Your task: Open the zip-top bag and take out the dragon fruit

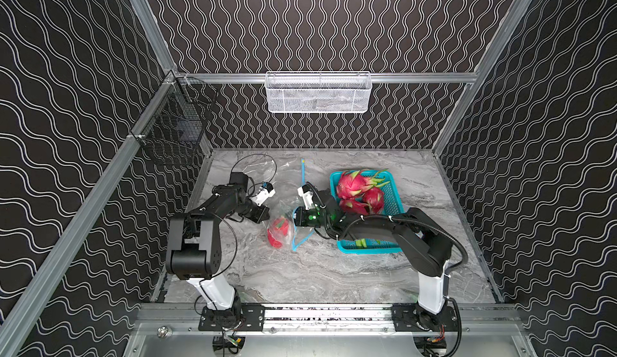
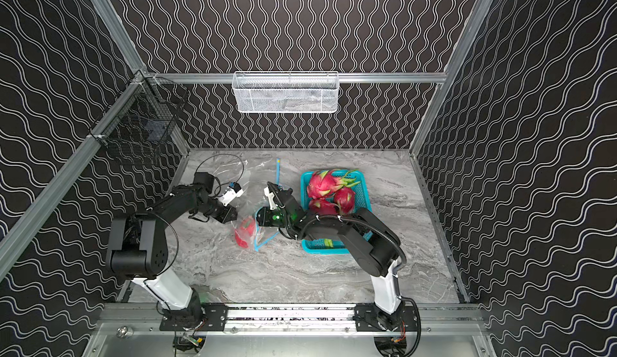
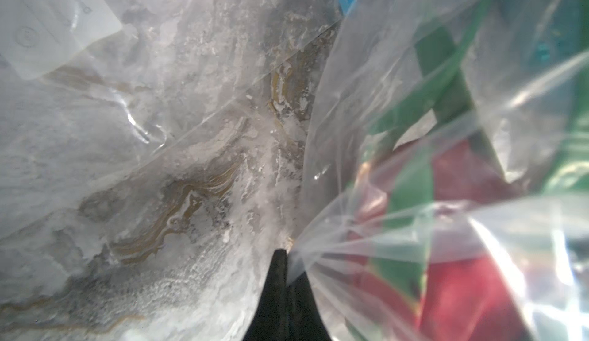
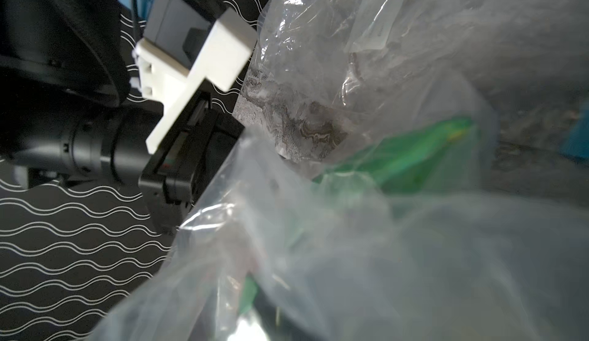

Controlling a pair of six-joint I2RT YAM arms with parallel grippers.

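Note:
A clear zip top bag [image 1: 292, 229] with a blue zip edge lies mid-table, a red dragon fruit [image 1: 277, 231] inside it. My left gripper is shut on a gathered fold of the bag's film, left of the fruit. In the left wrist view the fruit's red skin [image 3: 466, 292] and green leaves show through the plastic. From the right, my right gripper [image 1: 297, 217] reaches to the bag beside the blue edge. Film [image 4: 392, 267] covers much of the right wrist view, with a green leaf [image 4: 398, 160] behind it. The right fingers and anything between them are hidden there.
A teal basket [image 1: 397, 196] with several dragon fruits [image 1: 352, 184] stands under and behind my right arm. More clear plastic with a blue strip [image 1: 303, 172] lies behind the grippers. The table's front [image 1: 282, 280] is clear.

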